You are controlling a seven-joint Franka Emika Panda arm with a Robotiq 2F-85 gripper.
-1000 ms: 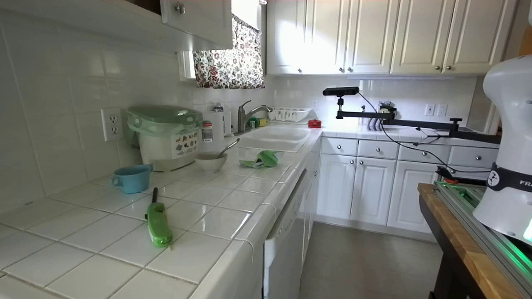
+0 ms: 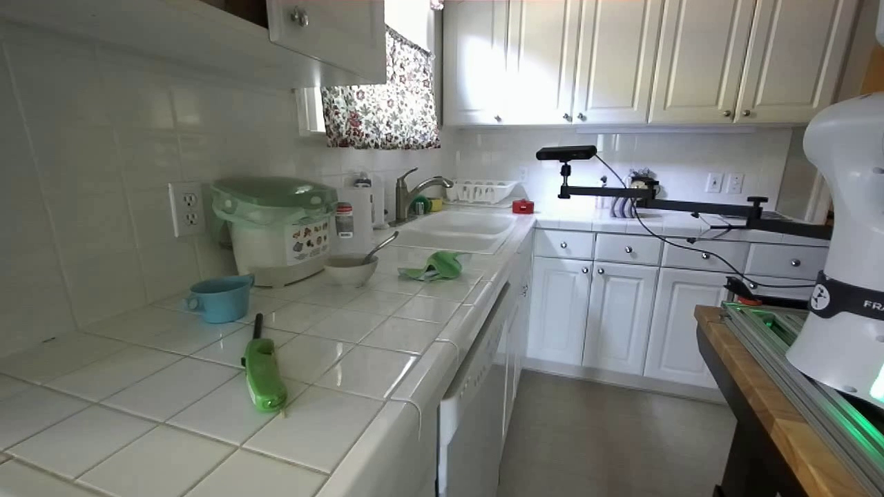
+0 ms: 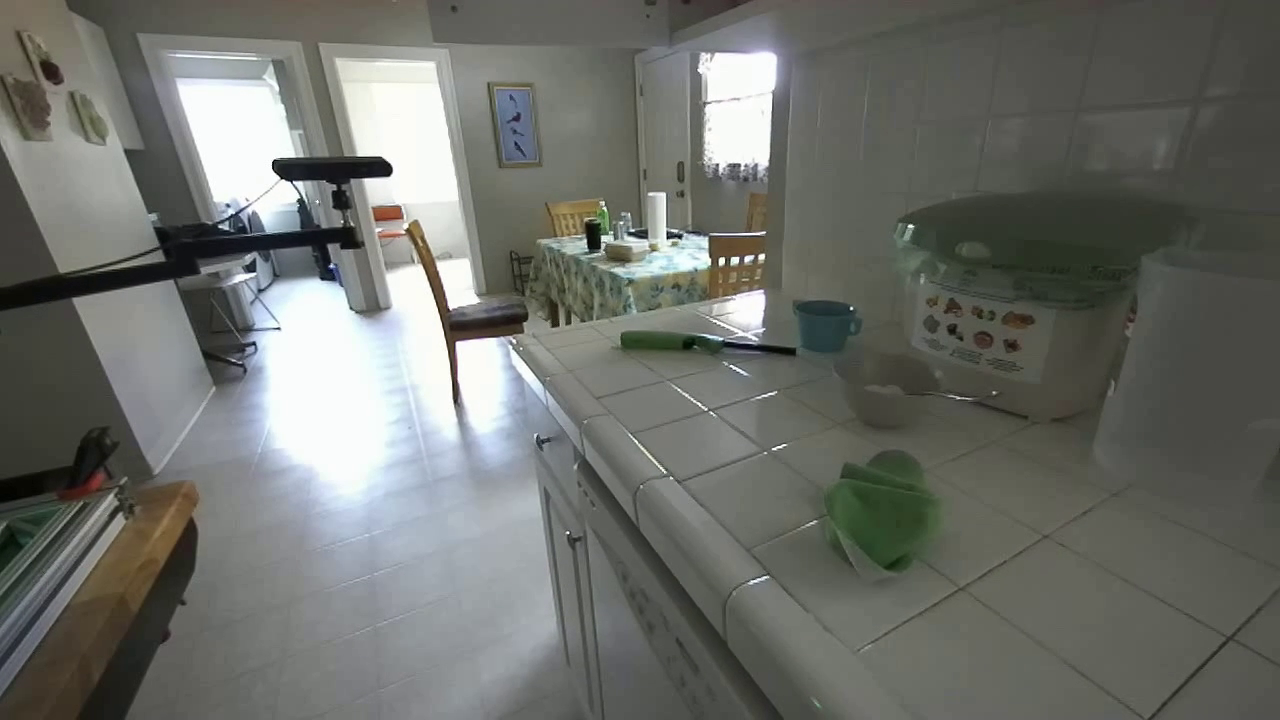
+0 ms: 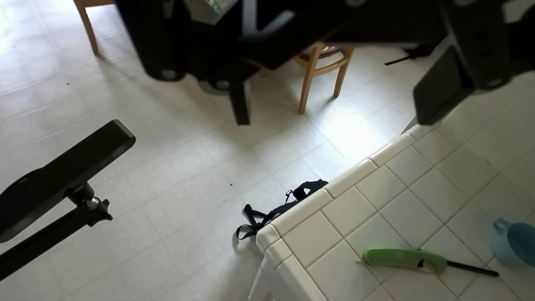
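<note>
My gripper shows only in the wrist view, its dark fingers spread wide with nothing between them. Beyond the fingers lie floor and the counter corner. A green lighter [image 2: 263, 374] with a black stem rests on the tiled counter, close to a blue cup [image 2: 221, 299]. Farther along stand a pale bowl [image 2: 351, 273] with a spoon in it and a crumpled green cloth [image 3: 882, 516]. In the wrist view the lighter [image 4: 401, 258] is at lower right, well apart from my gripper, and the cup [image 4: 519, 243] is cut by the frame edge.
A lidded bin [image 2: 277, 240] and a white bottle [image 2: 353, 219] stand against the wall by the sink [image 2: 464, 225]. A camera on a black boom [image 2: 613, 191] reaches out over the floor. The counter's near end is clear; a chair [image 3: 450, 314] stands on the floor.
</note>
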